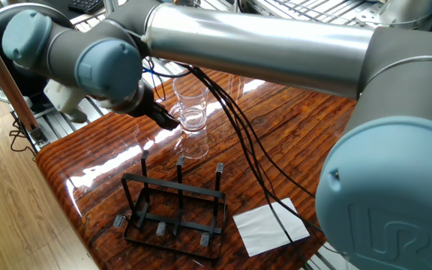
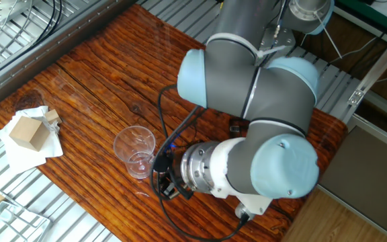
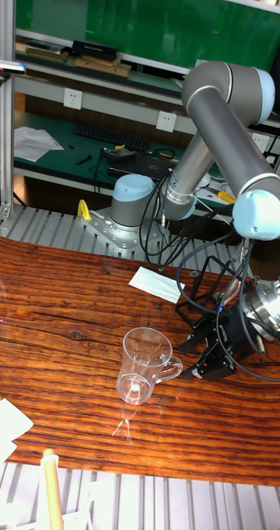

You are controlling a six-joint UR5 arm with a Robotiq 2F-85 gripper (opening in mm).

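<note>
A clear glass mug [image 3: 148,349] stands upright on the wooden table, its handle [image 3: 170,369] turned toward my gripper [image 3: 186,358]. In exterior view 3 the two black fingers are spread apart, with the tips close beside the handle; whether they touch it I cannot tell. From exterior view 1 the gripper [image 1: 172,124] points sideways at the handle side of the mug [image 1: 192,105]. Seen from above, the mug [image 2: 136,144] sits just left of the gripper, whose fingers are partly hidden by cables.
A black wire rack [image 1: 175,225] with upright prongs occupies the table near a white sheet [image 1: 271,226]. On another white paper rests a wooden block [image 2: 29,133], with a smaller block [image 2: 52,116] beside it. Loose black cables [image 1: 238,124] hang from the arm. Mid-table is largely bare.
</note>
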